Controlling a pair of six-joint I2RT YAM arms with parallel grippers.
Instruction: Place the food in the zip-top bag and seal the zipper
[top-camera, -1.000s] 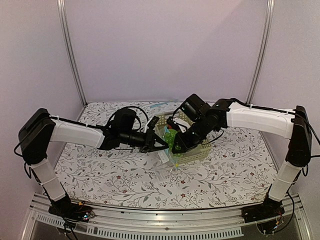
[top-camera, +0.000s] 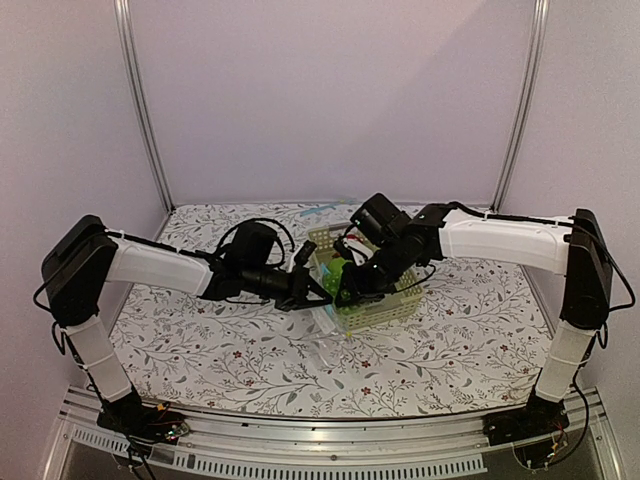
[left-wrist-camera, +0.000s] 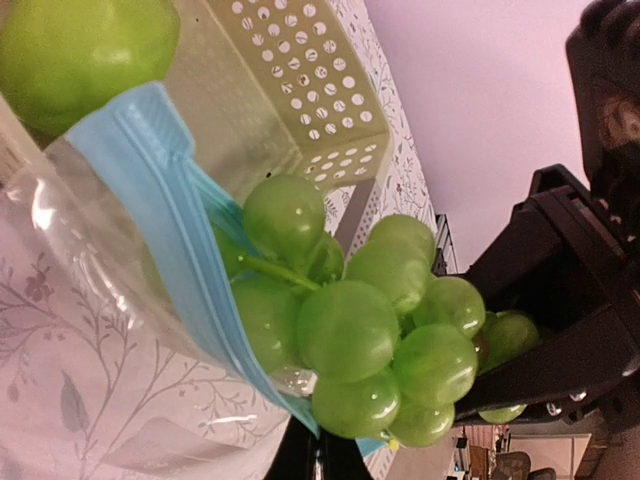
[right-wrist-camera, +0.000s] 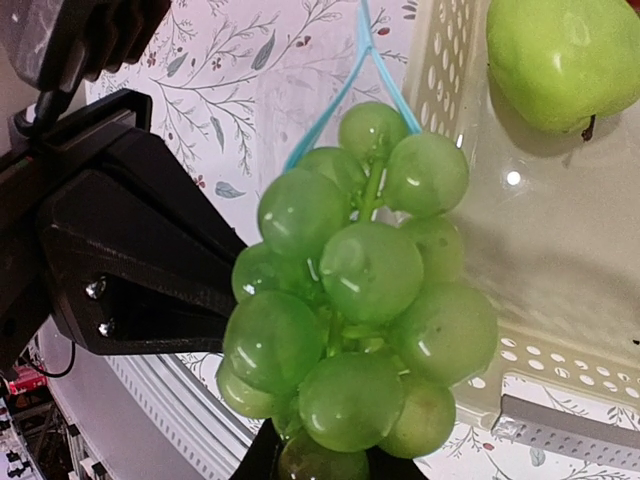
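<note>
My left gripper is shut on the blue zipper edge of the clear bag (left-wrist-camera: 170, 230), whose mouth hangs beside the basket. A bunch of green grapes (left-wrist-camera: 347, 335) lies at that mouth, its lower part partly inside the bag. My right gripper is shut on the upper end of the bunch (right-wrist-camera: 370, 270), with its tips mostly hidden by the berries. In the top view both grippers meet over the front left of the basket.
The cream perforated basket (right-wrist-camera: 540, 365) holds a green apple (right-wrist-camera: 560, 55). A faint blue-edged strip (top-camera: 325, 205) lies at the back of the patterned table, which is clear at the sides and front.
Since a second ago, both arms have shifted slightly, the right one leftward and the grapes with it toward the bag.
</note>
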